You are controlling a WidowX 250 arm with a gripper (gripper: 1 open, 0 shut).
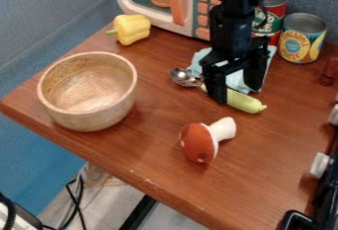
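Observation:
My black gripper (pixel 224 74) is over a pale blue cloth (pixel 248 76) at the table's middle back, near a pale green corn-like toy (pixel 246 104) and a metal spoon-like object (pixel 185 76). Whether its fingers hold anything is hard to tell. A wooden bowl (pixel 87 94) sits at left. A red and white toy mushroom (pixel 201 143) lies in front of the gripper.
A yellow toy pepper (pixel 129 29) and toy microwave (pixel 168 4) are at the back. Cans (pixel 301 38) and a small red bottle (pixel 330 72) stand at back right. Black equipment (pixel 314 194) borders the right edge.

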